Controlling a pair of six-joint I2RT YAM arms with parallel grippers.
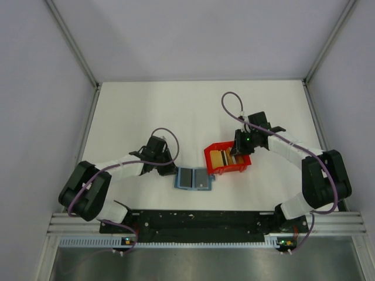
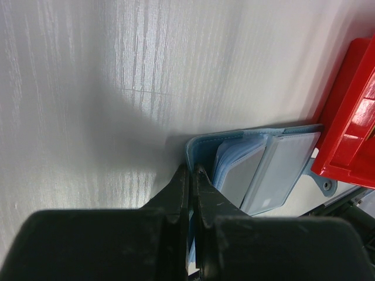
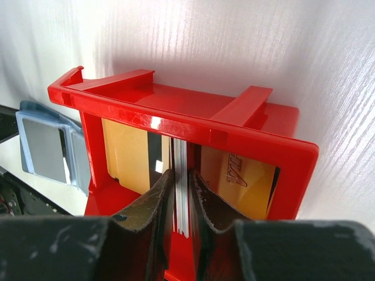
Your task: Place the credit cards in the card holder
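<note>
An open blue card holder (image 1: 194, 178) with clear sleeves lies flat at the table's front. My left gripper is shut on its thin left edge, which runs in between the fingertips. To the right stands a red tray (image 3: 187, 126) holding cards on edge. My right gripper is part open over the tray, one finger on each side of several white card edges (image 3: 180, 190). Whether the pads touch these cards is hard to tell. Gold cards (image 3: 126, 153) lean in the tray to the left of them, with another gold card (image 3: 225, 181) to the right.
The tray's back rail crosses close behind my right fingertips. The holder's right side (image 2: 290, 170) lies near the tray's corner. Behind both, the white table (image 1: 170, 105) is bare.
</note>
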